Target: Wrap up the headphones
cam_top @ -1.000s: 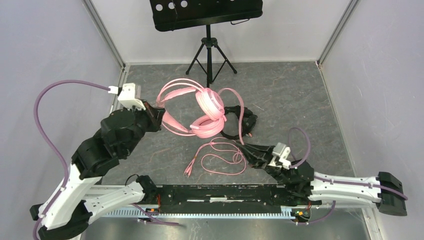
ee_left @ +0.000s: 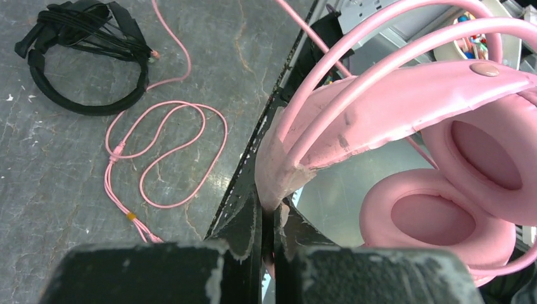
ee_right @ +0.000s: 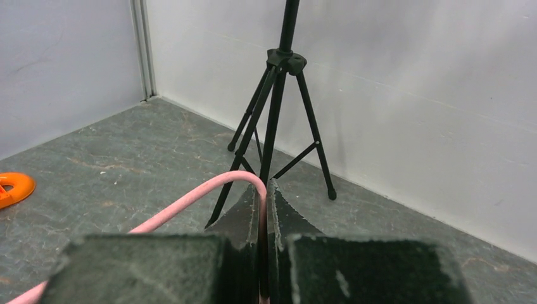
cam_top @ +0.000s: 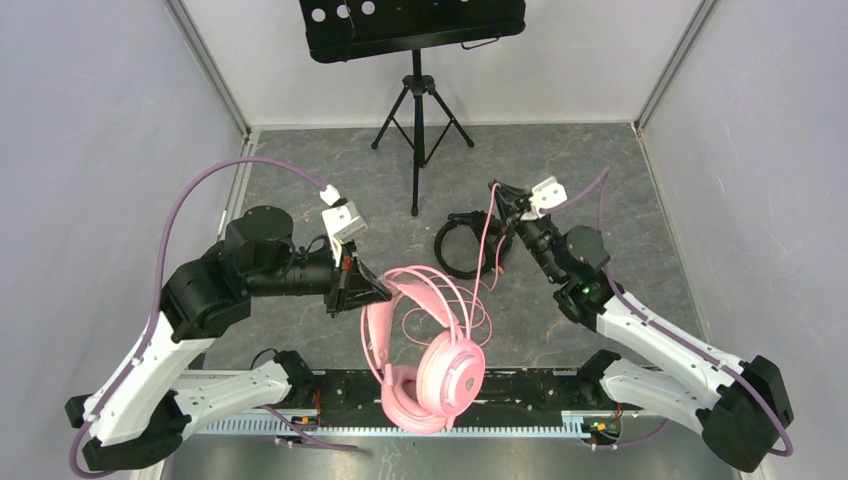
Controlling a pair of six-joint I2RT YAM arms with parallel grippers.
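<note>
Pink headphones (cam_top: 450,378) hang from my left gripper (cam_top: 380,292), which is shut on their headband; in the left wrist view the padded band (ee_left: 405,101) runs into the fingers, with both ear cups (ee_left: 434,221) to the right. My right gripper (cam_top: 497,192) is raised toward the back, shut on the pink cable, which bends over the fingers (ee_right: 288,215) in the right wrist view and runs down toward the headphones. More pink cable (ee_left: 225,130) lies loosely coiled on the grey floor.
A black ring with bundled cable (cam_top: 440,255) lies on the floor behind the headphones. A music stand (cam_top: 415,150) stands at the back, between white walls. An orange ring (ee_right: 20,190) shows in the right wrist view. The floor to the right is clear.
My left gripper and the headphones have moved toward the front and right. My right gripper has moved toward the back with the cable, drawing it out.
</note>
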